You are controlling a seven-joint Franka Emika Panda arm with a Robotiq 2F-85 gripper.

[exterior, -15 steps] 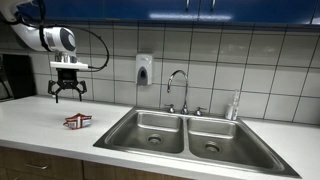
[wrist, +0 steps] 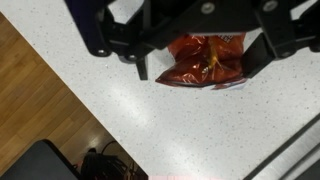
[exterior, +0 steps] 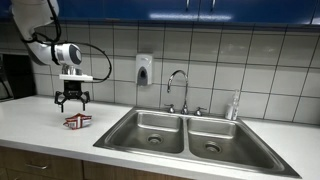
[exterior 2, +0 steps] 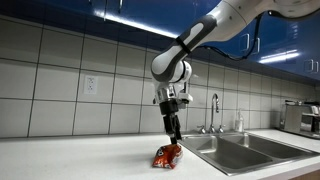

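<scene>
A red, shiny bag (exterior: 77,121) lies on the white counter, left of the sink. My gripper (exterior: 72,102) points down just above it, its fingers spread apart. In the second exterior view the gripper (exterior 2: 173,139) comes down close over the bag (exterior 2: 167,156); whether the fingertips touch it, I cannot tell. From the wrist, the crinkled red bag (wrist: 205,62) shows between and beyond the black fingers, partly covered by the gripper body. Nothing is clamped between the fingers.
A steel double sink (exterior: 188,152) with a tall faucet (exterior: 178,86) fills the counter's middle. Behind it stand a bottle (exterior: 233,106) and a wall-mounted dispenser (exterior: 144,69). Bare counter (exterior 2: 60,160) stretches to one side of the bag.
My gripper has come down from higher up to just above the red bag, shifting slightly to the right in exterior view 1. The bag has stayed in place.
</scene>
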